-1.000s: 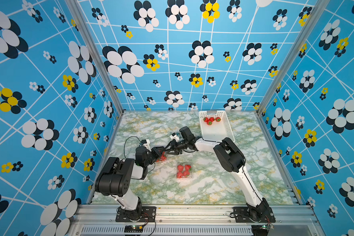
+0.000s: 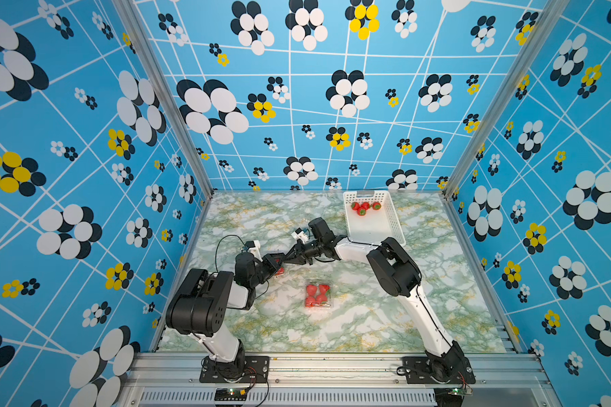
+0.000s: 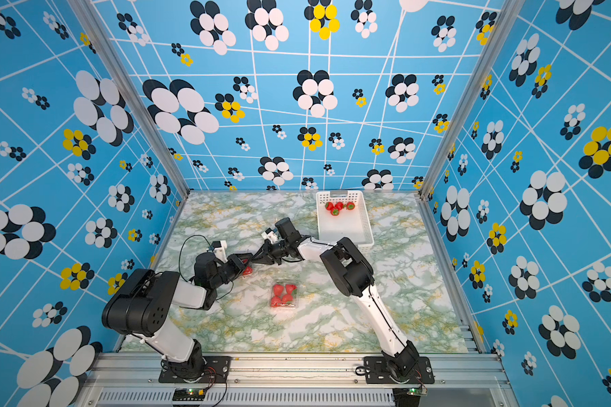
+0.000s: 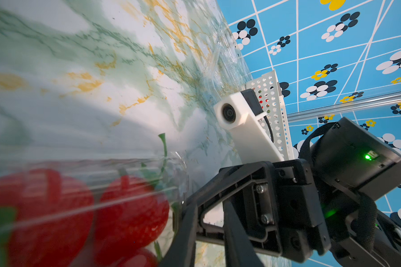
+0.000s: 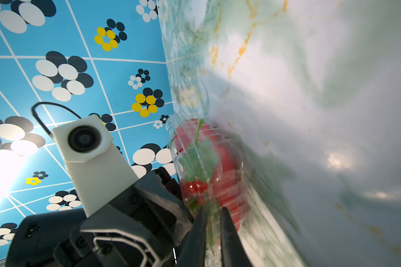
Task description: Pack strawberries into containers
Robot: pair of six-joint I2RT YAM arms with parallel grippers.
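Both grippers meet over a clear plastic container of strawberries left of the table's middle; my left gripper and right gripper mostly hide it in the top views. The left wrist view shows red strawberries under clear plastic; the right wrist view shows the same packed container at my right gripper's fingers. Whether either finger grips it I cannot tell. A second strawberry container sits nearer the front. A white basket at the back holds several strawberries.
Clear plastic stands near the basket in the left wrist view. The marble table is otherwise free at the right and front. A cable loops above my left arm.
Both grippers have shifted slightly over the rear container, which shows less between them in the top left view. The front container and basket are unchanged.
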